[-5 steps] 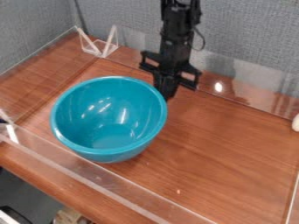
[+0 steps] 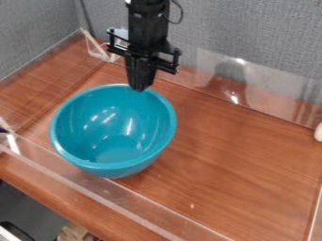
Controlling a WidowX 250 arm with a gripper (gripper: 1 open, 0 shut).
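A large teal plastic bowl (image 2: pixel 111 141) sits on the wooden surface at the centre-left. Just above its back rim, the black gripper (image 2: pixel 141 79) points down, its tips near or touching the rim. The gripper looks shut; whether the rim is between its fingers is too small to tell.
A wooden tray floor (image 2: pixel 239 174) with clear plastic walls spreads around the bowl, with bare room to the right. A grey padded wall (image 2: pixel 265 52) stands behind. A small white object (image 2: pixel 317 131) is at the right edge.
The gripper has moved left across the back of the bowl. The bowl has shifted slightly left.
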